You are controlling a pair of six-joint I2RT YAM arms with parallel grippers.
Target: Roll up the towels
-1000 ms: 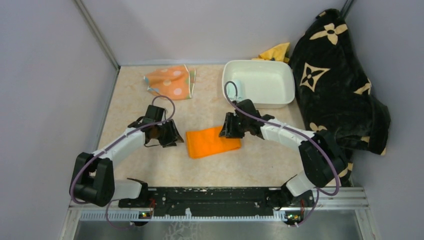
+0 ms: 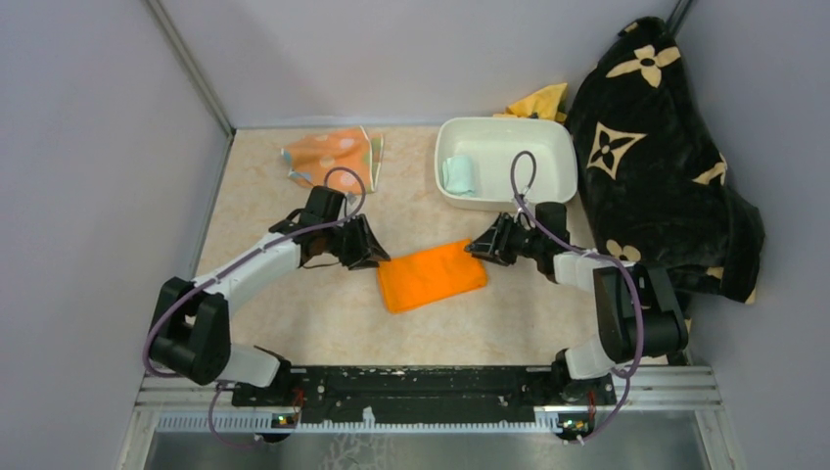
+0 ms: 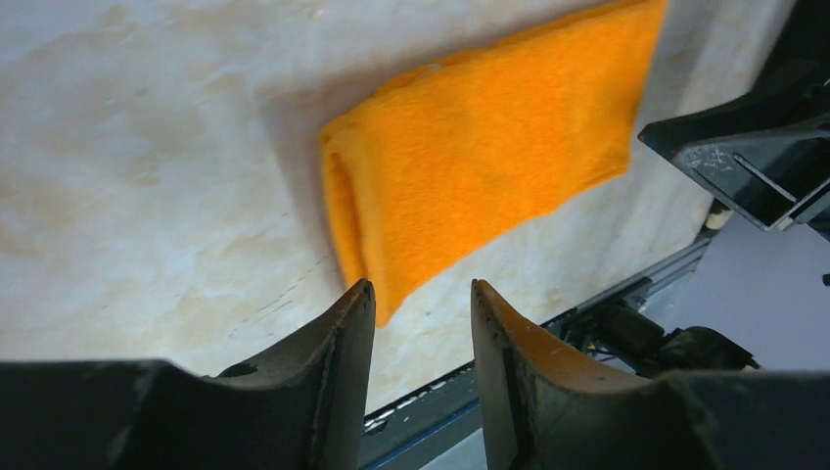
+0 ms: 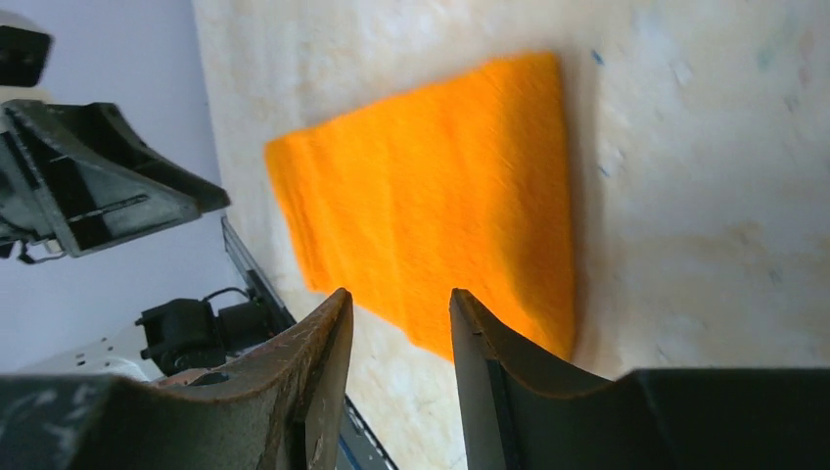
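Note:
An orange towel (image 2: 431, 276) lies folded on the table between my grippers, its left end doubled into a narrow fold (image 3: 347, 206) in the left wrist view. My left gripper (image 2: 370, 255) is just above and left of that end, its fingers apart with nothing between them (image 3: 423, 304). My right gripper (image 2: 482, 250) stands open over the towel's right end, empty. A polka-dot peach towel (image 2: 333, 162) lies at the back left. A white bin (image 2: 519, 162) at the back right holds a light-blue cloth (image 2: 458, 174).
A black patterned blanket (image 2: 651, 157) is heaped along the right side, and a yellow cloth (image 2: 538, 102) is behind the bin. The table (image 2: 254, 313) is clear at the left and in front of the orange towel.
My left gripper has moved right and toward the back. My right gripper has moved right and slightly back. The orange towel has shifted a little to the right.

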